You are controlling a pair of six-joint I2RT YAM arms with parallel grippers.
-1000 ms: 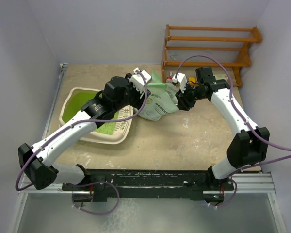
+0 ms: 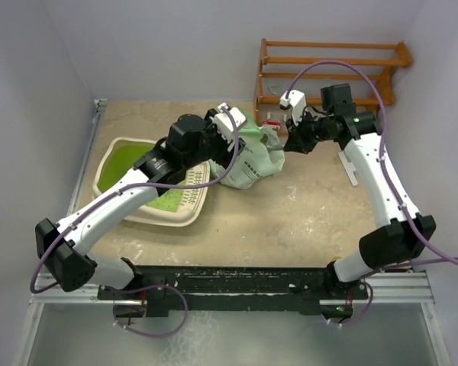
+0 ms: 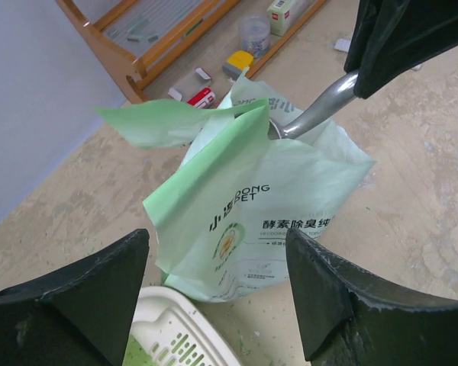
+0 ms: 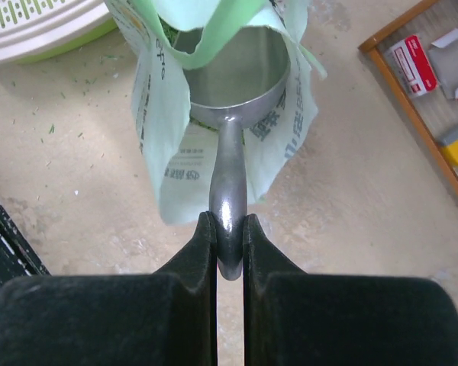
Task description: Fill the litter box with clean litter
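A pale green litter bag [image 3: 237,213] stands open beside the litter box [image 2: 107,179], its top flaps loose. My left gripper is open above the bag's near side, nothing visible between its fingers. My right gripper is shut on the handle of a metal scoop [image 4: 229,191], whose bowl sits in the bag's mouth. Green granules show inside the bag in the right wrist view; the box has a green bottom and a white rim.
A wooden rack [image 2: 328,61] stands at the back right, with small boxes [image 4: 412,65] and cups near it. The front and right of the table [image 2: 313,221] are mostly clear.
The right arm has risen, its gripper shifted slightly back and right, still with the scoop. The left arm has moved only slightly; the bag's top has shifted a little.
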